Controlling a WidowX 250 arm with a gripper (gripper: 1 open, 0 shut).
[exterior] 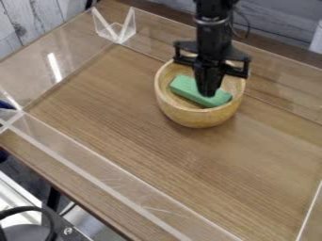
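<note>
A round wooden bowl (189,113) sits on the wooden table at the upper middle. A green bar-shaped object (199,91) lies inside it. My black gripper (214,66) is above the bowl's back part, over the green object, shut, with nothing clearly visible between its fingers.
A clear plastic V-shaped piece (115,25) stands at the upper left. The wooden table (138,179) is bare in front and to both sides of the bowl. A black cable (38,212) shows at the lower left corner.
</note>
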